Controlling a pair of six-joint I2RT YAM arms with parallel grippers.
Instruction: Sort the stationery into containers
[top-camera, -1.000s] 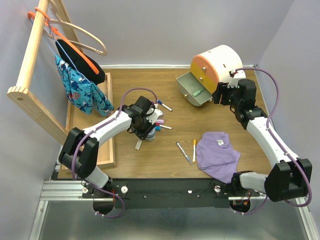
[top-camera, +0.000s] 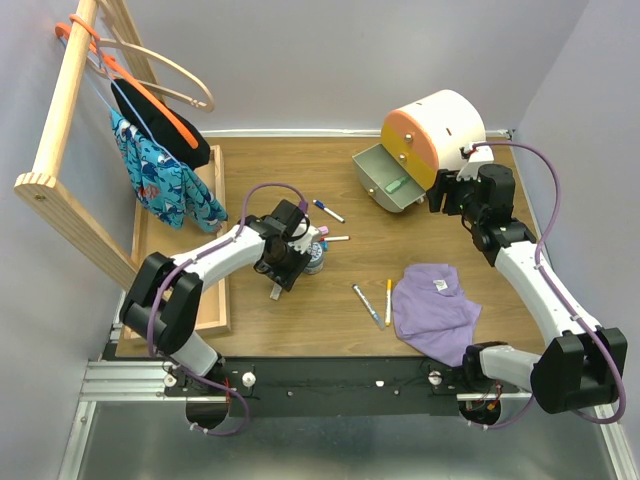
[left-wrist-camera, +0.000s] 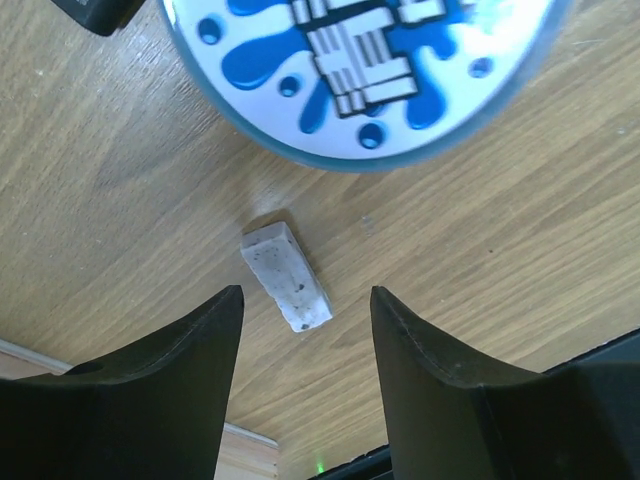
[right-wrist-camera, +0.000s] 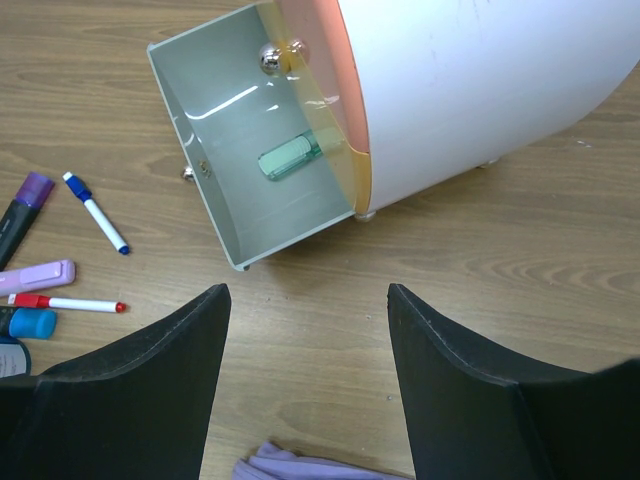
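My left gripper (top-camera: 282, 268) is open above a small pale eraser-like block (left-wrist-camera: 287, 275), beside a round blue-and-white tin (left-wrist-camera: 340, 100). My right gripper (top-camera: 440, 197) stands open by the drum-shaped organizer (right-wrist-camera: 470, 80). Its open drawer (right-wrist-camera: 230, 200) holds a translucent green item (right-wrist-camera: 288, 157). Markers lie on the table: a blue-capped one (top-camera: 330, 213), a red-capped one (right-wrist-camera: 78, 304), a pale pen (top-camera: 368, 306), a yellow one (top-camera: 388, 302), a purple-capped one (right-wrist-camera: 20, 220) and a lilac item (right-wrist-camera: 35, 277).
A lilac cloth (top-camera: 435, 310) lies at front right. A wooden rack (top-camera: 55, 130) with hanging bags and a tray (top-camera: 215, 320) fills the left side. The table's middle right has free room.
My left gripper has shifted slightly left and down toward the small block. The right gripper moved slightly right over the last second.
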